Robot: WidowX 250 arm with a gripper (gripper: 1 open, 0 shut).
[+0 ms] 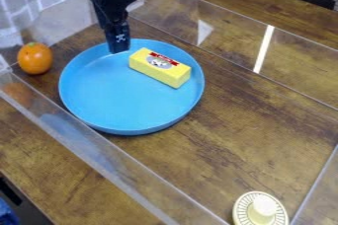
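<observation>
My dark gripper (115, 39) hangs at the upper middle, its tip just above the back rim of a blue plate (113, 106), open with nothing visible between its fingers. A yellow box with a red and white label (165, 71) lies on the right half of the plate. An orange fruit (35, 57) sits left of the plate.
Clear panels border the wooden table (238, 120). A round cream-coloured object (260, 209) lies at the bottom right. The table right of the plate is bare.
</observation>
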